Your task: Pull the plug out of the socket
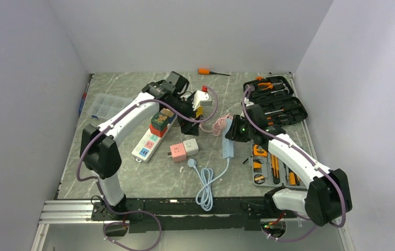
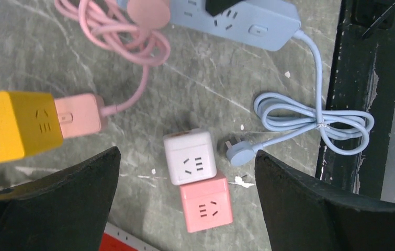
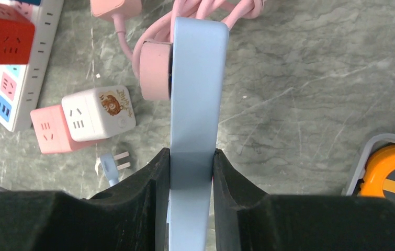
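A light blue power strip (image 3: 198, 94) is gripped across its body by my right gripper, shut on its two long sides. The round pink plug (image 3: 156, 70) sits against the strip's socket face, its pink cord (image 2: 124, 34) coiled beside it. In the left wrist view that plug (image 2: 150, 11) also touches the strip (image 2: 258, 26). My left gripper stands open above the table, nothing between its fingers. The strip's own blue plug (image 2: 240, 153) lies loose with bare prongs near the white cube adapter (image 2: 191, 157); in the top view the left arm covers part of the table.
A pink cube adapter (image 1: 177, 152) touches the white one. Left of them lies a white multi-socket strip (image 1: 147, 146) with stacked adapters. A yellow cube (image 2: 33, 123) joins the pink cord's other end. Tool trays (image 1: 273, 164) line the right side.
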